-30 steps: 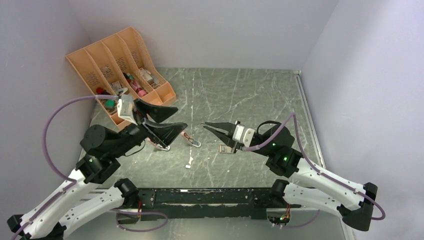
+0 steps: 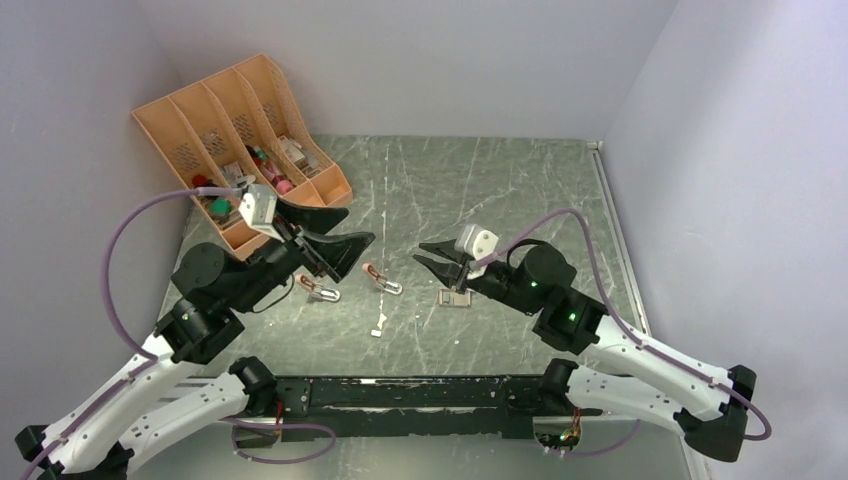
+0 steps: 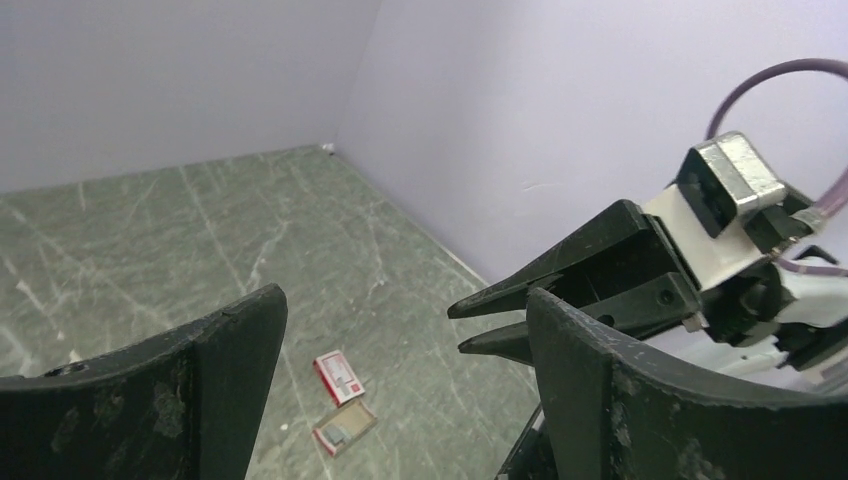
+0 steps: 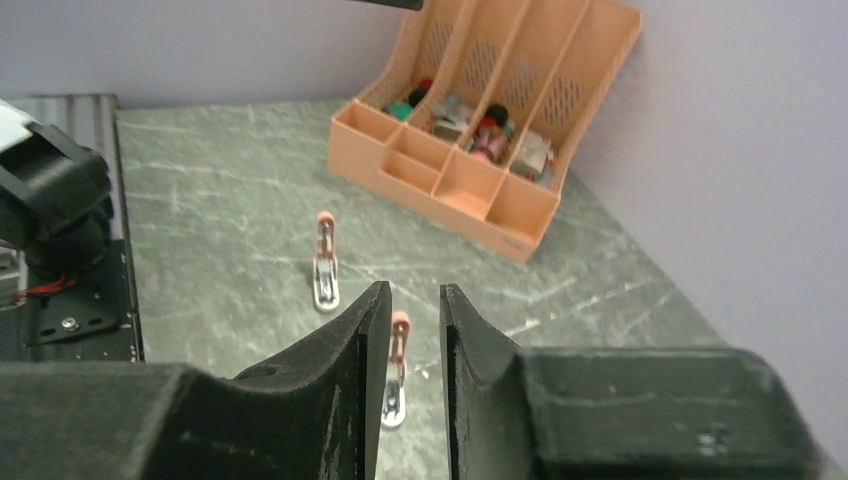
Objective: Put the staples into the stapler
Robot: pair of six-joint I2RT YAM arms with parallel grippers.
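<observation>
Two pink-and-silver staplers lie on the table in the top view: one stapler (image 2: 382, 279) near the middle, another stapler (image 2: 318, 289) to its left. Both show apart in the right wrist view, the nearer stapler (image 4: 396, 370) and the farther stapler (image 4: 326, 262). My left gripper (image 2: 361, 226) hangs wide open above the table, empty. Facing it, my right gripper (image 2: 417, 252) stands part open, with only a narrow gap and nothing held between its fingers. A small open box (image 3: 345, 427) lies beside a red-and-white box (image 3: 338, 377); its contents are hard to make out.
At the back left stands an orange compartment organizer (image 2: 240, 145) with assorted items in it. A small white piece (image 2: 376, 333) lies near the table's front. The back and right of the grey marbled table (image 2: 530, 190) are otherwise clear.
The right gripper's fingers looked together a second ago and have since parted somewhat, its wrist turning slightly. My left gripper has shifted only a little and stays open. The staplers have not moved.
</observation>
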